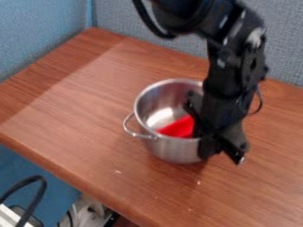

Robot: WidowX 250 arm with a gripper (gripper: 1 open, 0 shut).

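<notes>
A steel pot (164,152) with a wire handle on its left side stands on the wooden table, holding a red object (176,127). My black gripper (222,149) is low at the pot's right side, overlapping its rim and hiding part of the inside. It is blurred, and I cannot see anything held between its fingers; it looks shut.
The wooden table (77,102) is clear to the left and in front of the pot. Grey-blue padded walls stand behind and at the left. Black cables (39,189) and other items lie below the table's left edge.
</notes>
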